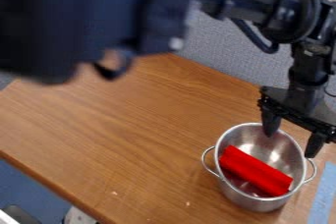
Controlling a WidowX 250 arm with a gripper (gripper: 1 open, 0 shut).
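Observation:
A silver two-handled pot [280,145] sits on the wooden table at the right, holding a red cylinder [252,170]. My black gripper [292,141] is above the back right of the pot, open, with two fingers pointing down and nothing seen between them. A large blurred dark shape, which looks like part of the arm, fills the upper left.
The wooden table [118,130] is clear left of the pot. A grey padded wall [223,61] stands behind it. A blue strip [323,194] lies right of the pot, and the table's edge runs along the lower left.

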